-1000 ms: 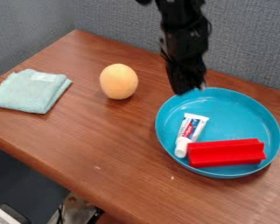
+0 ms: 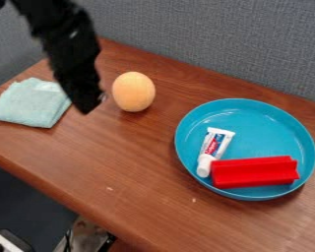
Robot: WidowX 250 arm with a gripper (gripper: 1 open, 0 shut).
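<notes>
My black gripper (image 2: 88, 96) hangs at the upper left, just left of an orange egg-shaped object (image 2: 134, 91) and above the right part of a folded pale cloth (image 2: 29, 103). It looks shut, with nothing visible between its blurred fingertips. A blue plate (image 2: 259, 128) on the right holds a white toothpaste tube (image 2: 215, 148) and a red block-like object (image 2: 254, 171).
The wooden table (image 2: 134, 187) has free room in its middle and front. A grey partition stands along the back. The table's left front edge drops to a dark floor with cables.
My gripper has moved left and down, from above the plate's back, past the orange object, to the cloth's side. The objects on the table look unmoved.
</notes>
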